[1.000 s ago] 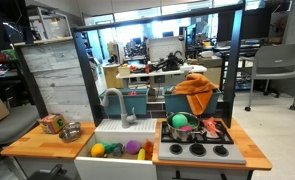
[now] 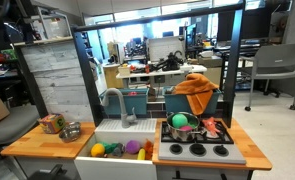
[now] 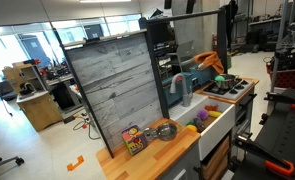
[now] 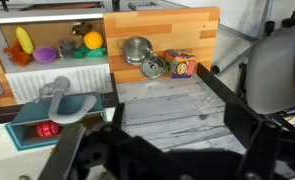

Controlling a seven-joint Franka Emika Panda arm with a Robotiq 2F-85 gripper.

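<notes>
In the wrist view my gripper stands open, its dark fingers (image 4: pixel 117 125) apart with nothing between them. Behind the gap is the grey wooden panel (image 4: pixel 167 108). Beyond the fingertips, on the wooden counter (image 4: pixel 167 20), are a metal pot (image 4: pixel 137 49), a round metal lid or strainer (image 4: pixel 152 68) and a colourful box (image 4: pixel 180 64). The sink (image 4: pixel 62 80) beside them holds a yellow item (image 4: pixel 25 40), a purple one (image 4: pixel 46 54) and an orange one (image 4: pixel 93 40). The box (image 3: pixel 135 139) and pot (image 3: pixel 166 130) stand close together on the counter.
Right of the sink, a stove (image 2: pixel 199 148) carries a pot with a green item (image 2: pixel 180 120). An orange cloth (image 2: pixel 194 93) hangs over a blue-green bin behind it. The faucet (image 2: pixel 120 108) and black frame post (image 2: pixel 87 75) stand upright. Part of the front counter is clear.
At the left of exterior view 1, the dark arm has shifted and shows lower and wider along that edge. The counter and sink items look unmoved.
</notes>
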